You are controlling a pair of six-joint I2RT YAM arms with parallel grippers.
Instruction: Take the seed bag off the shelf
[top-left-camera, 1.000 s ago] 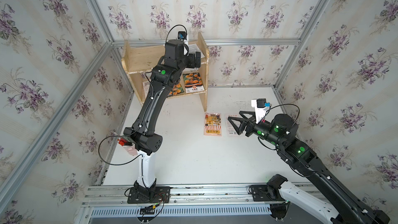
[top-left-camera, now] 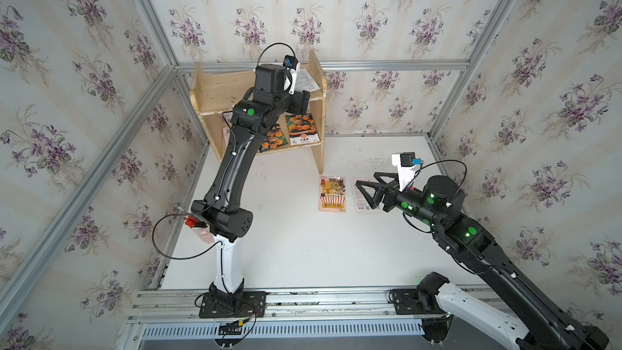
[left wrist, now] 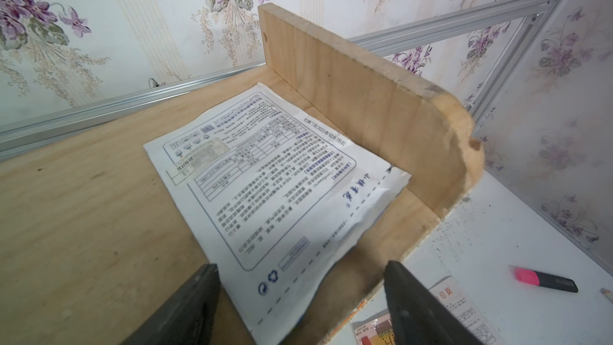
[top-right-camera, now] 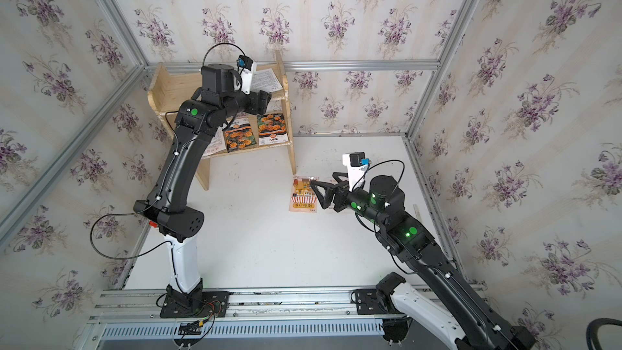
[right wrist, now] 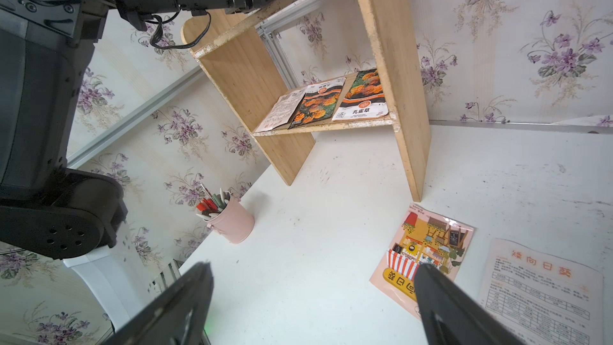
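Note:
A white printed seed bag (left wrist: 274, 179) lies flat on the wooden shelf's top board (left wrist: 83, 217), close to its right side panel, its front corner near the board's edge. My left gripper stands partly open at that front corner, one finger (left wrist: 191, 303) to its left and the other to its right, nothing gripped between them. The shelf's lower board bears orange-flowered bags, among them one at the right (top-right-camera: 272, 128) and another beside it (top-right-camera: 239, 134). Over the white table my right gripper is open and empty, fingers (right wrist: 440, 300) apart.
On the table lie a yellow-and-pink bag (right wrist: 415, 249) and, to its right, a white printed one (right wrist: 542, 290). A pink pen cup (right wrist: 231, 220) stands at the left. A pink-and-black marker (left wrist: 544, 279) lies at the right. The front table area is clear.
The left gripper has turned and its fingers have shifted slightly; more of the white bag on the top board shows now. The right arm stays where it was.

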